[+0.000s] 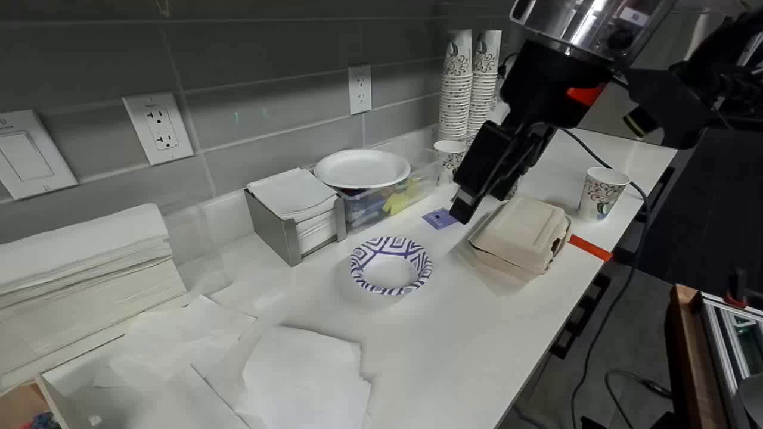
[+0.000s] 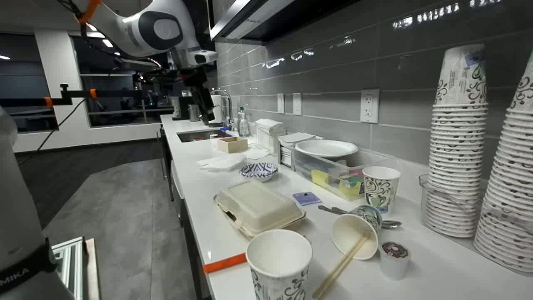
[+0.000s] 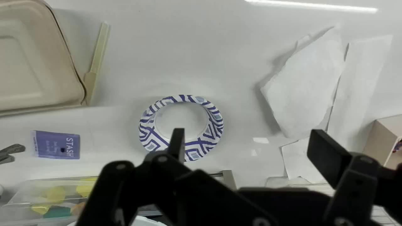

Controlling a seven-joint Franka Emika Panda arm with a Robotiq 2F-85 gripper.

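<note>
My gripper is open, its two black fingers wide apart with nothing between them. It hangs above the counter in exterior view 1, pointing down. A paper bowl with a blue and white pattern rests upright on the white counter, empty. In the wrist view the bowl lies under the left finger, which covers a bit of its lower rim. Crumpled white napkins lie to the right of it there. Exterior view 2 shows the gripper well above the countertop.
A closed takeout box sits near the counter's front edge, with an upright paper cup close by. Along the wall stand a napkin holder, a clear bin carrying white plates, and tall cup stacks. A small open box is farther along.
</note>
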